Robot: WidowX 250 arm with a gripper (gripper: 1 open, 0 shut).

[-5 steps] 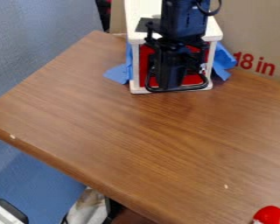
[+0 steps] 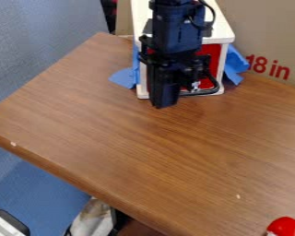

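The black robot gripper (image 2: 169,88) hangs at the top centre, in front of a white box-like frame (image 2: 143,28) with a red front panel (image 2: 209,59). It covers much of that panel, and whether its fingers are open or shut is unclear. Blue pieces, perhaps tape (image 2: 125,76), show on both sides of the white frame on the wooden table (image 2: 137,157).
A cardboard box (image 2: 273,37) marked "18in" stands behind at the right. A red rounded object (image 2: 286,229) lies at the bottom right corner. The table's middle and left are clear; its left edge borders blue-grey fabric (image 2: 40,55).
The gripper has shifted a little left and lower in the view since about a second ago, and appears slightly turned. The white frame looks unmoved.
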